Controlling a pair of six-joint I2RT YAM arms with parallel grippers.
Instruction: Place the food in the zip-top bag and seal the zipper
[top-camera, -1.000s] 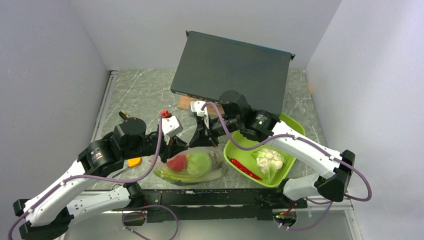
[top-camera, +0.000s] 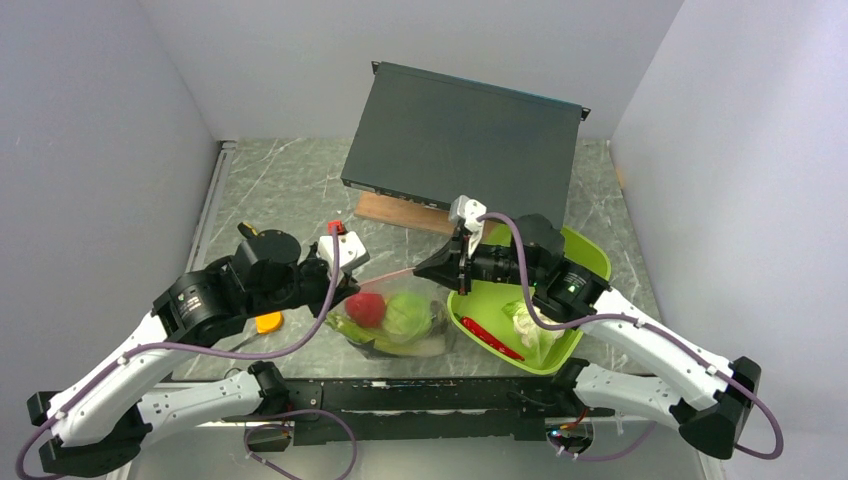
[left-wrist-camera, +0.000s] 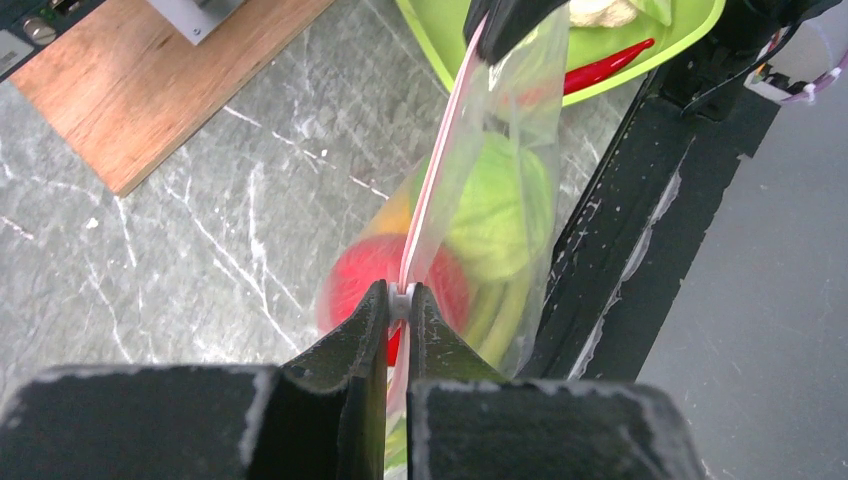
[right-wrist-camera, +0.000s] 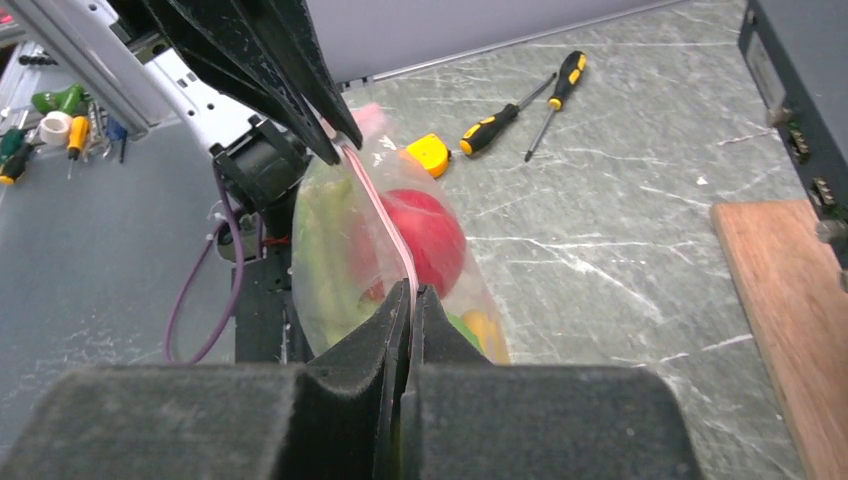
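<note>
The clear zip top bag (top-camera: 425, 343) hangs between my arms above the table's front edge, with a red round food (top-camera: 366, 309), a green round food (top-camera: 407, 316) and long green stalks inside. Its pink zip strip (left-wrist-camera: 432, 185) is stretched straight between both grippers. My left gripper is shut on the small grey slider (left-wrist-camera: 400, 305) astride that strip. At the bag's other top end my right gripper is shut, the pink strip running into its fingertips. Whether the zip is closed along its length cannot be told.
To the right, a green basket (top-camera: 597, 255) holds a red chili (top-camera: 492, 339) and a cauliflower (top-camera: 530, 322). Behind stand a dark box (top-camera: 465, 145) and a wooden board (top-camera: 400, 212). A yellow tape measure (right-wrist-camera: 428, 155) and two screwdrivers (right-wrist-camera: 489, 128) lie at the left.
My right gripper has moved to the right, away from the left one, and more pink strip shows between them. The left gripper shifted slightly. The bag's top is stretched wider.
</note>
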